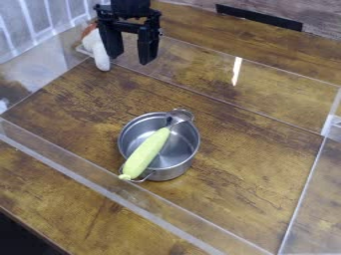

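Observation:
A black gripper hangs from the top of the camera view at the upper left, its two fingers spread apart with nothing visible between them. A white object with some orange stands just behind it to the left, partly hidden. In the lower middle, a steel pot holds a pale yellow-green corn cob or similar long vegetable, which lies slanted with its near end over the rim.
Clear panels border the wooden work surface along the sides. The floor right of the pot and left of it is free. A dark slot sits at the back right.

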